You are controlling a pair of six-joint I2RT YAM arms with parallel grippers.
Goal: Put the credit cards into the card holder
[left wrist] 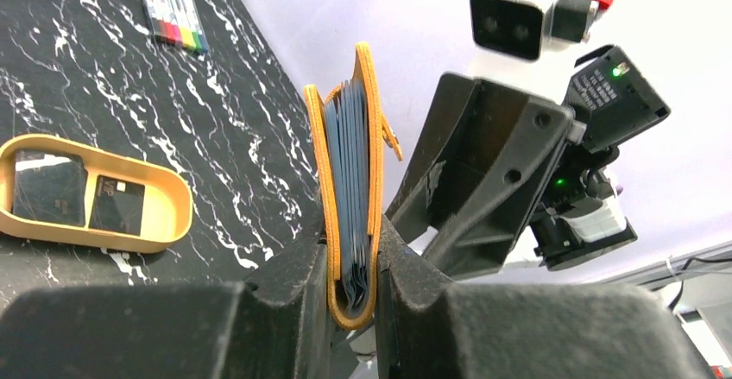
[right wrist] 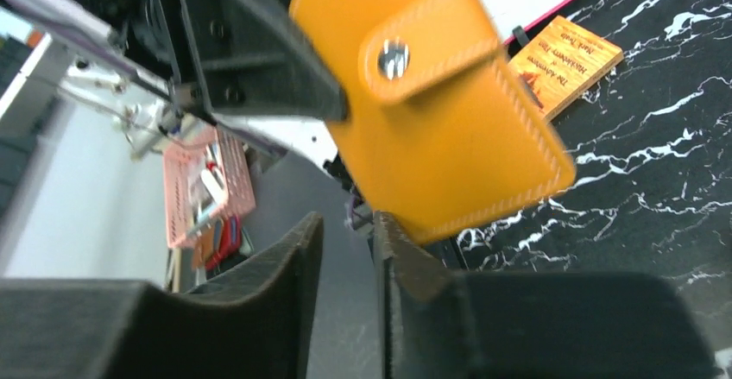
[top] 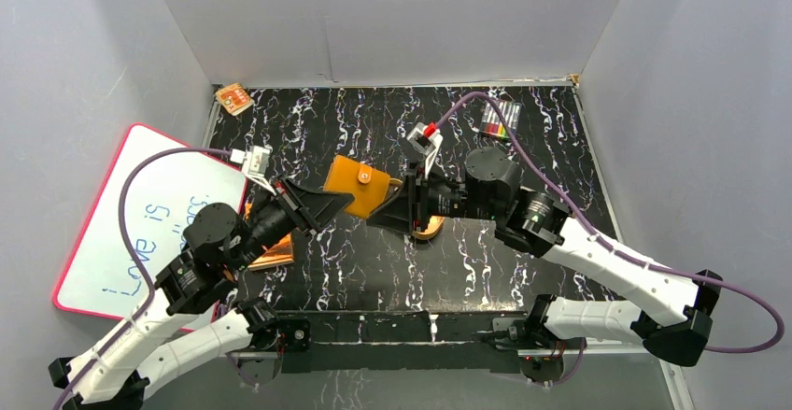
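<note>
An orange leather card holder (top: 347, 176) with a snap flap is held up in my left gripper. My left gripper is shut on it; in the left wrist view it stands edge-on, grey card sleeves between its covers. My right gripper is part open beside the holder's lower corner, blurred in the right wrist view; whether it touches the holder is unclear. An orange tray (left wrist: 155, 206) with dark cards (left wrist: 116, 202) in two compartments lies on the table below, partly hidden in the top view.
A whiteboard (top: 149, 205) lies at the left, with an orange book (right wrist: 570, 60) beside it. A pack of markers (top: 495, 119) sits at the back right, a small orange item (top: 234, 99) at the back left. The table's middle is mostly clear.
</note>
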